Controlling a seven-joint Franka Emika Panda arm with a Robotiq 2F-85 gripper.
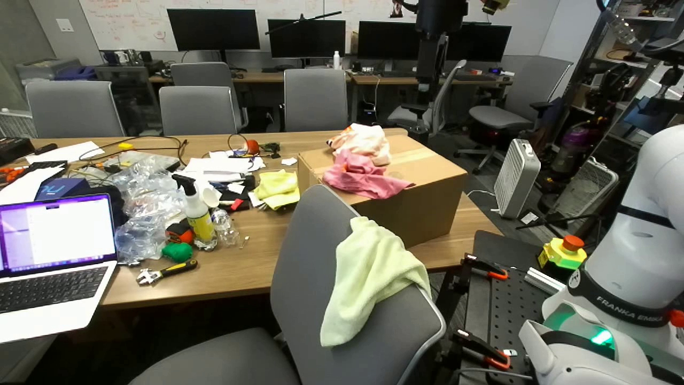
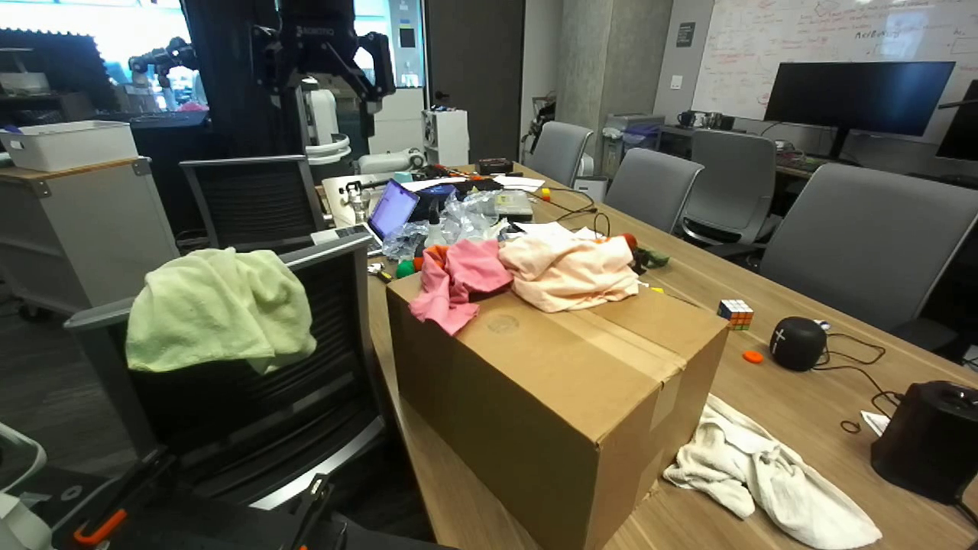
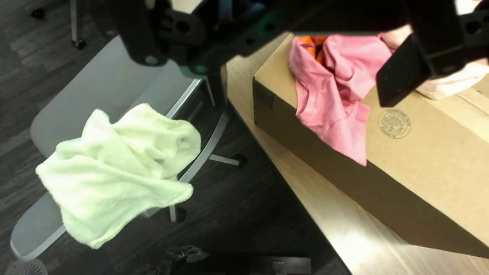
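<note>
A pale green cloth (image 3: 123, 169) hangs over the backrest of the grey chair (image 1: 301, 256). On the cardboard box (image 2: 550, 367) lie a pink cloth (image 2: 463, 275) and a peach cloth (image 2: 568, 266), side by side. Part of the pink one droops over the box edge. High above the table and box, my gripper (image 2: 335, 114) stands open, its fingers wide apart and empty. From the wrist view, one finger (image 3: 401, 73) overlaps the box top beside the pink cloth, while the green cloth is off to the left. Nothing touches the fingers.
A white cloth (image 2: 770, 472) lies on the table beside the box, near a Rubik's cube (image 2: 735, 313) and a black speaker (image 2: 798, 344). Clutter, a spray bottle (image 1: 199, 215) and a laptop (image 1: 54, 256) fill the table's other end, with a yellow cloth (image 1: 277, 188) near the box.
</note>
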